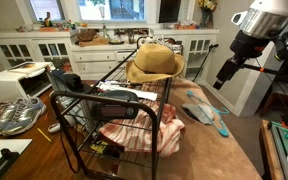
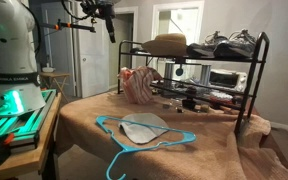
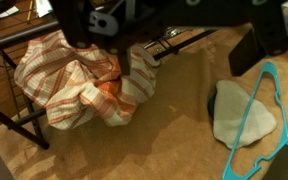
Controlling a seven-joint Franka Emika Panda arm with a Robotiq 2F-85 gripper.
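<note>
My gripper hangs open above the carpet, its two dark fingers wide apart and nothing between them. Below and to the left in the wrist view, an orange-and-white striped cloth [image 3: 82, 82] lies bunched at the rack's edge. A blue hanger [image 3: 246, 122] lies on the carpet at the right, over or against a pale flat object [image 3: 229, 108] that I cannot identify. In exterior view 2 the same hanger [image 2: 134, 149] rests in front of the cloth [image 2: 137, 85]. A tan straw hat [image 1: 154, 62] sits on top of the black rack [image 1: 157, 118].
Shoes [image 2: 242, 46] stand on the rack's upper shelf. Dark items fill its lower part. The tan carpet [image 1: 204, 150] is bare in front but for the hanger and the pale flat object. A wooden table [image 1: 273, 150] edges the right side, near the arm's base.
</note>
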